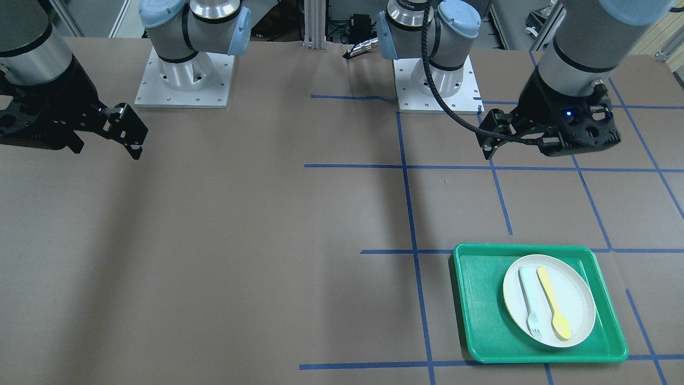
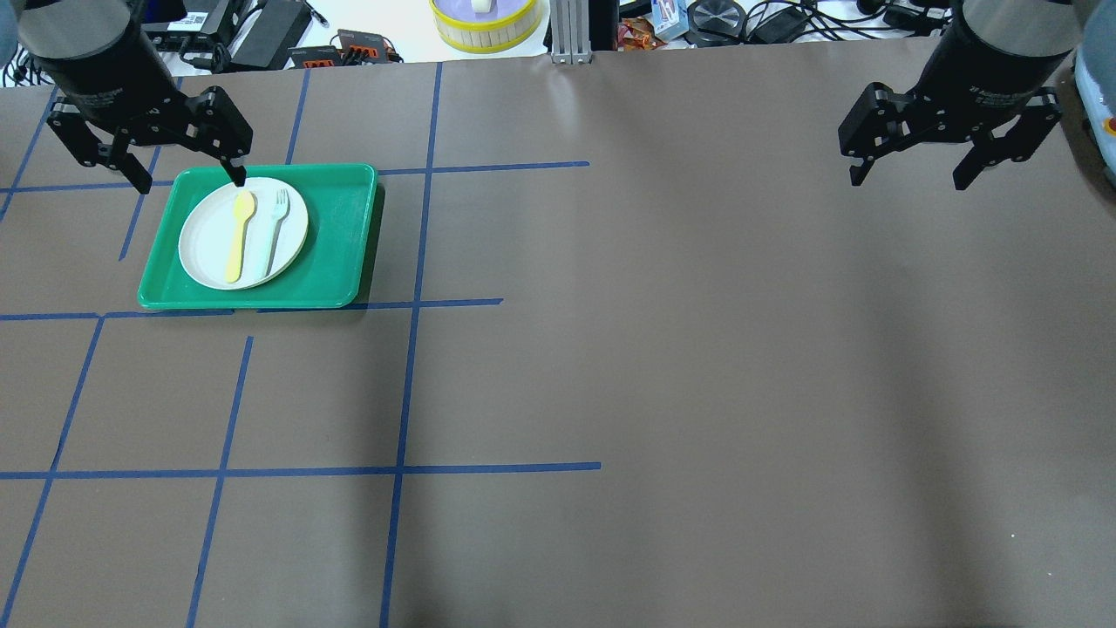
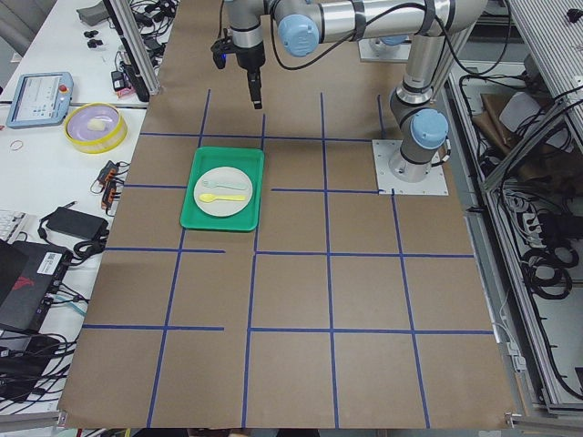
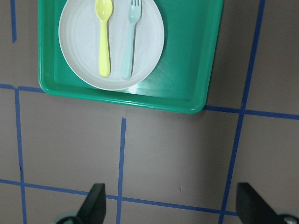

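Observation:
A green tray [image 1: 477,301] lies on the table, holding a white plate [image 1: 577,295] with a yellow spoon [image 1: 552,301] and a pale blue fork [image 1: 532,301] side by side. The gripper [image 2: 190,182] hangs above the table beside the tray, toward the back in the front view. In the wrist view its two fingers [image 4: 93,205] stand far apart at the bottom, open, with nothing between them, and the tray lies above them in that picture.
A second arm's gripper [image 2: 908,178] hangs at the other side of the table. Bare table with blue tape lines lies between. A side bench with a yellow container [image 3: 96,138], cables and devices runs along one edge.

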